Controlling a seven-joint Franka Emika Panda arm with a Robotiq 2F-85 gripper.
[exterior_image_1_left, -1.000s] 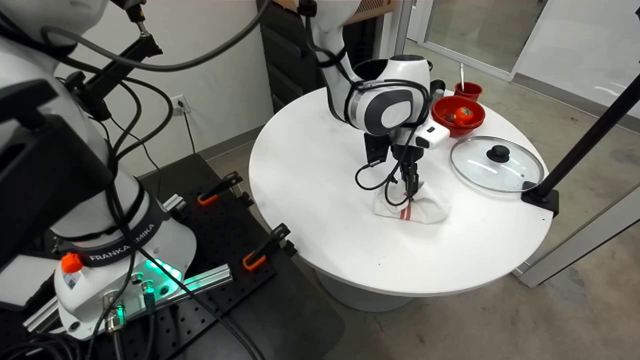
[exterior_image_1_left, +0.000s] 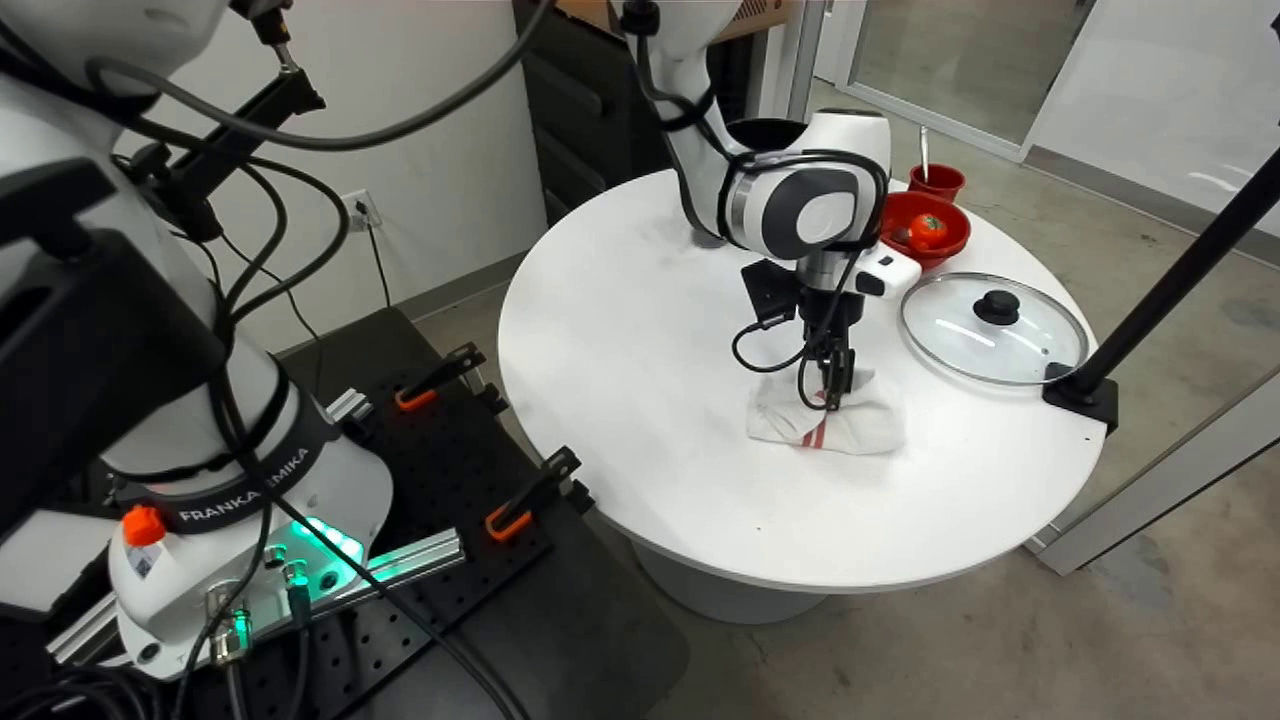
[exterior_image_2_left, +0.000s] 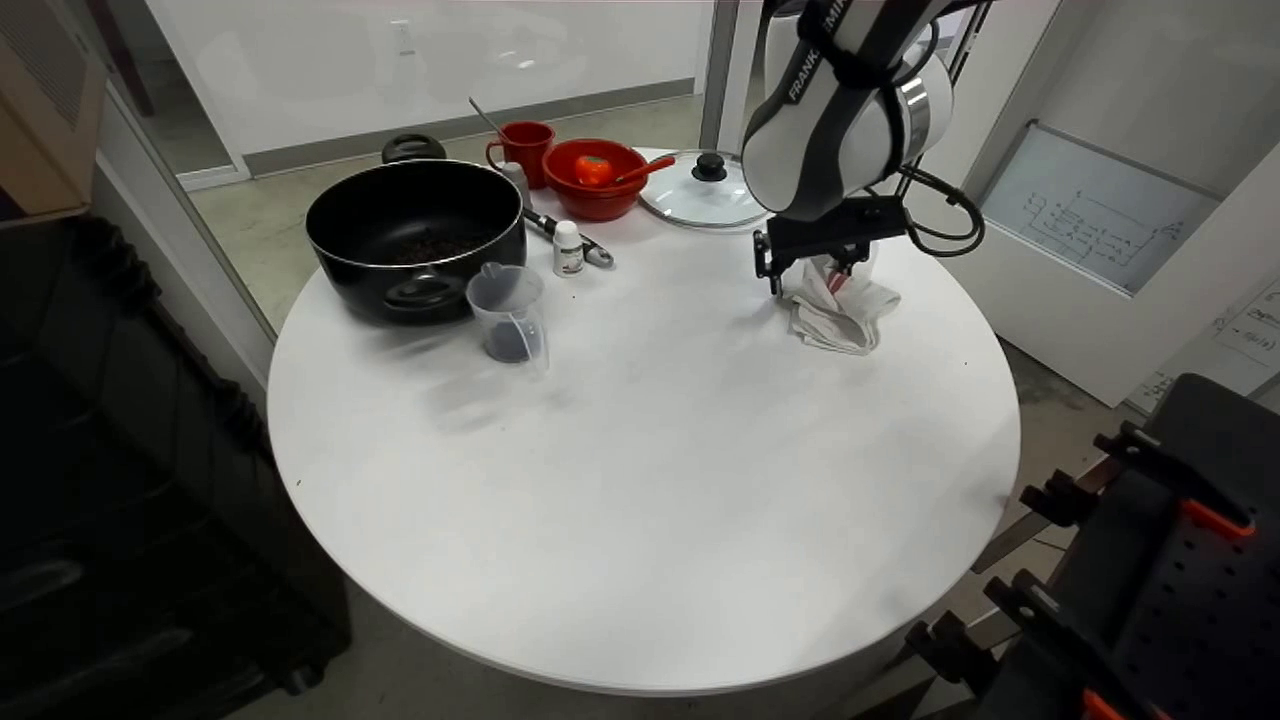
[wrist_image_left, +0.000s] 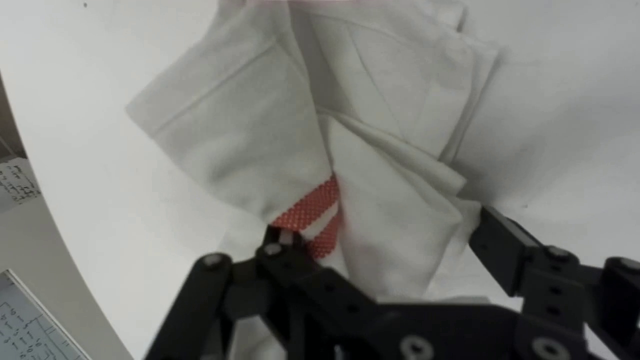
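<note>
A white cloth with red stripes (wrist_image_left: 390, 198) lies crumpled and folded on the round white table. My gripper is over it, pointing down, its fingers spread well apart with folds of cloth between them. In the wrist view the left finger (wrist_image_left: 279, 237) is against the red stripes, and the right finger (wrist_image_left: 495, 240) is at the cloth's right edge. Exterior view 1 has the gripper (exterior_image_1_left: 835, 390) low over the cloth (exterior_image_1_left: 870, 422). From the other side, the gripper (exterior_image_2_left: 810, 270) partly covers the cloth (exterior_image_2_left: 837, 324).
A glass lid (exterior_image_1_left: 972, 330) and a red bowl (exterior_image_1_left: 942, 246) with a tomato lie beyond the cloth. Across the table are a black pot (exterior_image_2_left: 414, 264), a clear measuring cup (exterior_image_2_left: 510, 318) and a small white bottle (exterior_image_2_left: 567, 252). The table's near half is bare.
In exterior view 1 my arm and gripper have moved slightly to the right. The cloth's near right edge has shifted a little toward the camera.
</note>
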